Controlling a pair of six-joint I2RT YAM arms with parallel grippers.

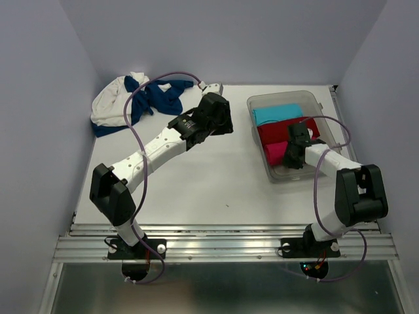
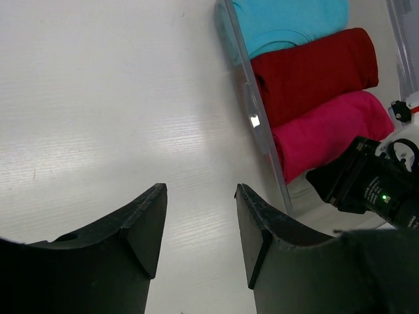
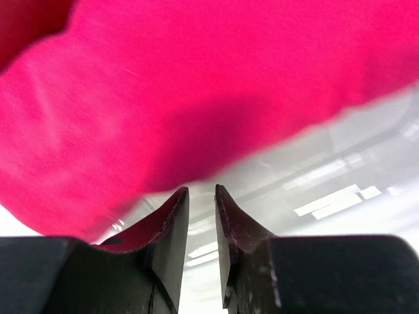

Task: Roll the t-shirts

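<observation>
Three rolled shirts lie in a clear plastic bin [image 1: 267, 101] on the right: turquoise [image 1: 278, 113], dark red [image 2: 308, 72] and pink [image 2: 330, 131]. My right gripper [image 1: 293, 160] is down in the bin at the pink roll's near side; in the right wrist view its fingertips [image 3: 181, 200] sit at that roll's edge, nearly closed, and what is between them is unclear. My left gripper stands open and empty above bare table left of the bin. White and navy shirts [image 1: 121, 98] lie loose at the back left.
The table's middle and front left [image 1: 216, 183] are clear. Walls enclose the back and sides; a metal rail [image 1: 209, 229] runs along the front edge.
</observation>
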